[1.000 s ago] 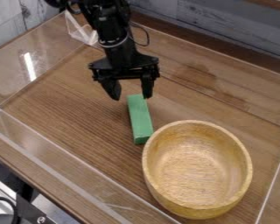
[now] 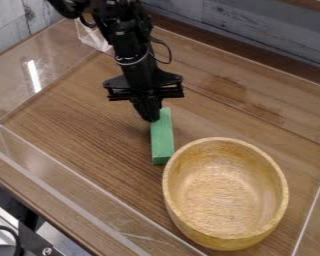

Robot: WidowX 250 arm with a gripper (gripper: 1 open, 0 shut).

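Observation:
My black gripper (image 2: 149, 108) is shut, its fingertips down at the upper end of a flat green bar (image 2: 162, 141) that lies on the wooden table. Whether anything is between the fingertips is hard to see. A large pale yellow bowl (image 2: 224, 200) stands just right of and in front of the bar.
The wooden table (image 2: 77, 134) is clear to the left and behind on the right. A small whitish object (image 2: 93, 36) is at the back left, partly behind the arm. A wall runs along the back.
The gripper has come down toward the green bar's upper end and its fingers have closed from a wider spread. The bar has turned slightly, its upper end shifting right, and the bowl looks unmoved.

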